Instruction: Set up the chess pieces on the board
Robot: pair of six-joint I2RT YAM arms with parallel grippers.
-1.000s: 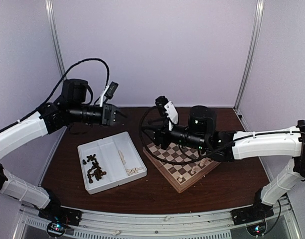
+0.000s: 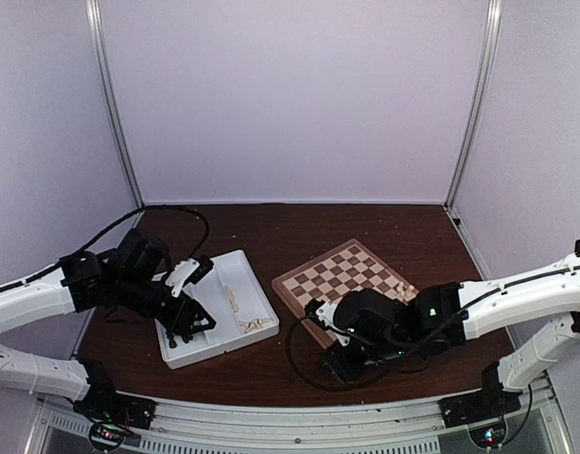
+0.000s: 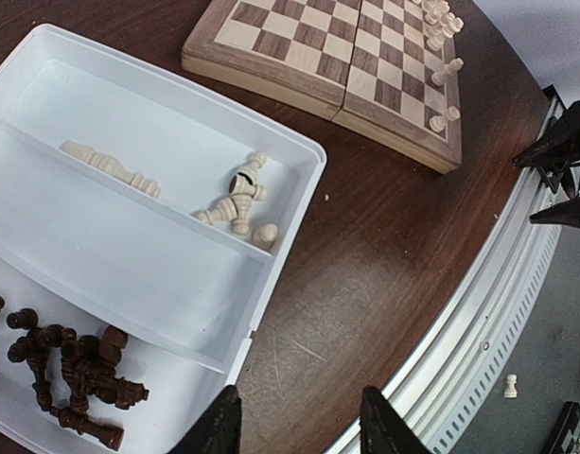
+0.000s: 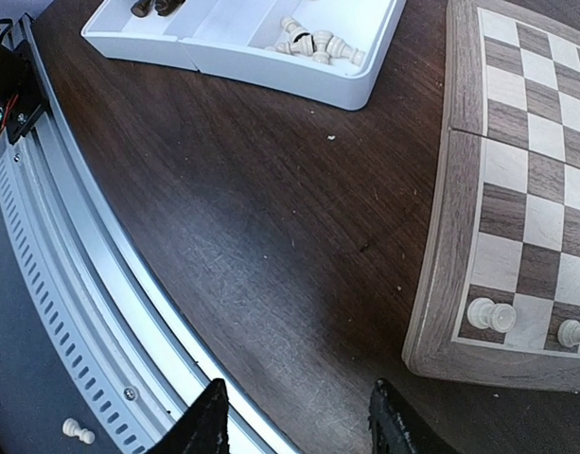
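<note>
The wooden chessboard (image 2: 337,274) lies right of the white tray (image 2: 233,345); several white pieces (image 3: 446,118) stand along one edge of it. The tray holds loose white pieces (image 3: 237,199) and a pile of dark pieces (image 3: 100,378) in separate compartments. My left gripper hangs low over the tray's front area, fingers apart, nothing visible between them. My right gripper is low at the board's front-left, also open and empty. In the right wrist view two white pawns (image 4: 490,314) stand at the board's near corner.
Bare dark table (image 4: 252,208) lies between tray and board. The metal rail (image 2: 299,411) runs along the front edge. A small white piece (image 4: 77,430) lies beyond the rail, below the table's edge.
Both arms have come down from above the tray and board; the right has also moved toward the front, now leaving much of the board uncovered in the top view.
</note>
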